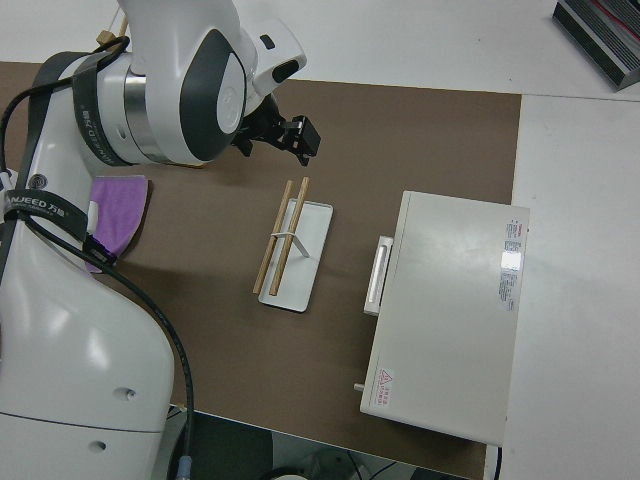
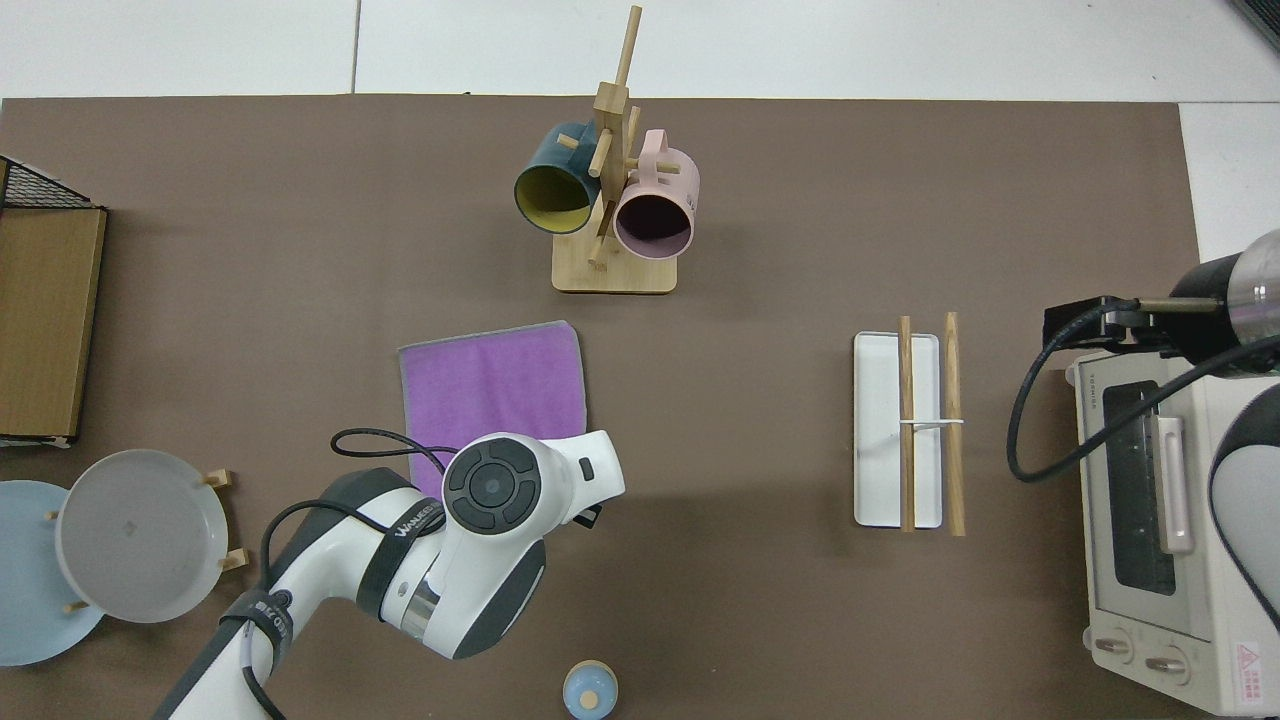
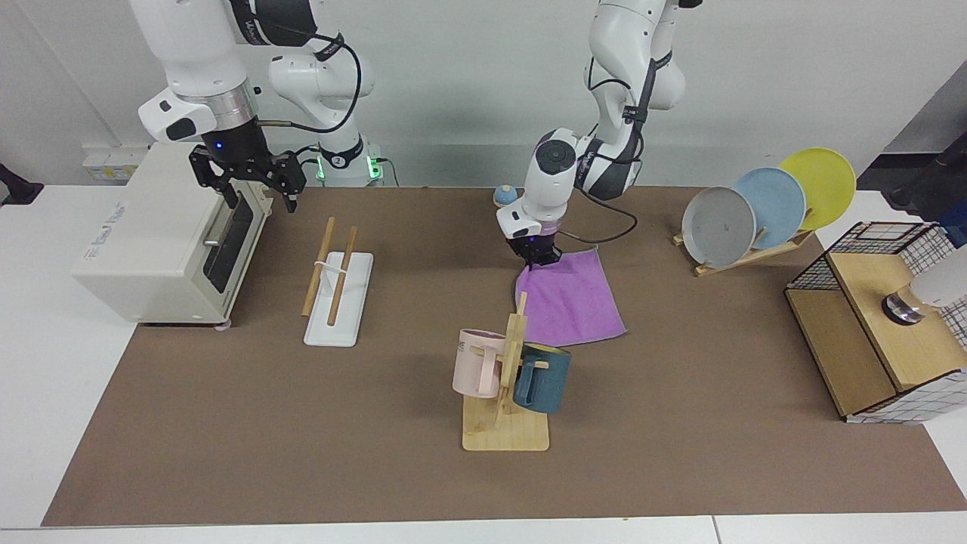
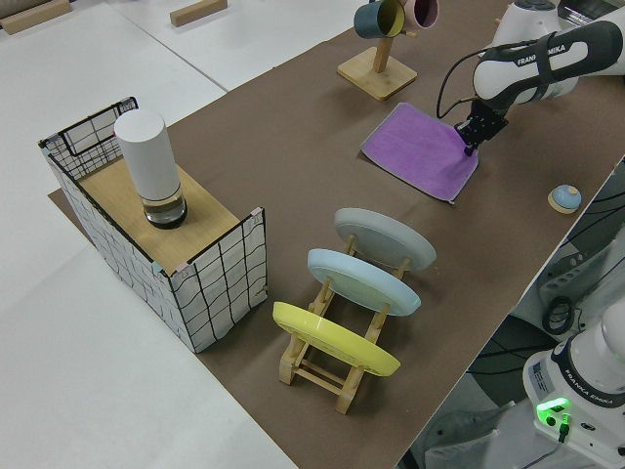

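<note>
A purple cloth point(image 2: 492, 378) lies mid-table. My left arm reaches over it, its black gripper point(image 3: 535, 254) down at the cloth's edge, partly hidden under the white housing in the top view; I cannot tell if it is open or shut, or whether it grips the cloth. My right gripper point(image 1: 290, 140) hangs over the white oven point(image 1: 445, 320) at the right; it is unclear whether the gripper is open or shut.
A wooden mug tree point(image 2: 612, 276) holds blue and pink mugs at the back. A plate rack with plates point(image 2: 138, 534), a wire-sided shelf point(image 4: 225, 283), a white tray with wooden rods point(image 2: 876, 432) and a small blue object point(image 2: 589, 690) stand around. Mid-table is largely bare.
</note>
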